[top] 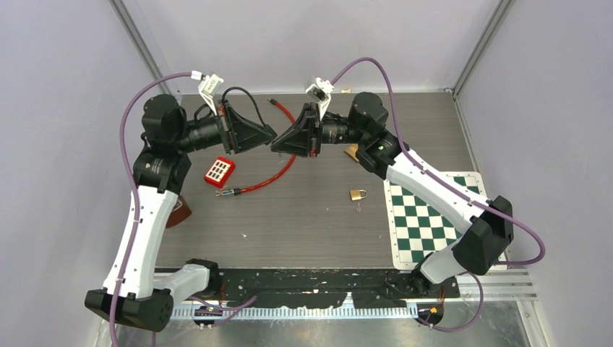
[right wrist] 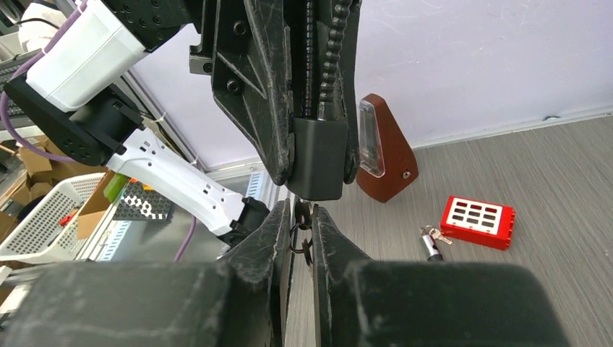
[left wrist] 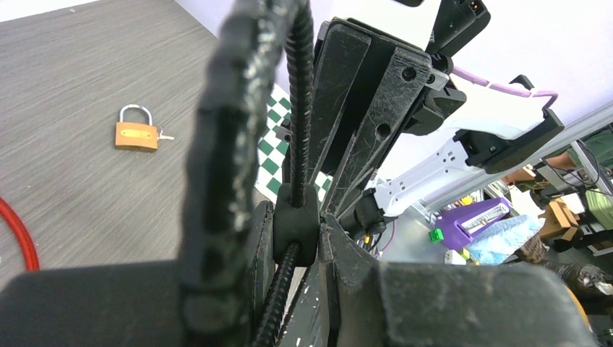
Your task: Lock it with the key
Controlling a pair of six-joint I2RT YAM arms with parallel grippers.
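A black lock block (left wrist: 295,224) on a braided cable (left wrist: 249,108) is clamped in my left gripper, which is shut on it. In the right wrist view the left fingers (right wrist: 266,155) flank that lock block (right wrist: 316,160). Directly below it, my right gripper is slightly open, a narrow gap between its fingertips. A dark key ring (right wrist: 301,242) shows in that gap, just under the block. The key's blade is hidden, and how deep it sits in the lock cannot be seen.
A brass padlock (top: 358,194) with a small key lies on the table, left of a green-white checkerboard (top: 423,231). A red cable lock (top: 278,176) lies beneath the grippers. A red box (top: 220,171) and a brown wedge-shaped object (right wrist: 387,148) stand to the left.
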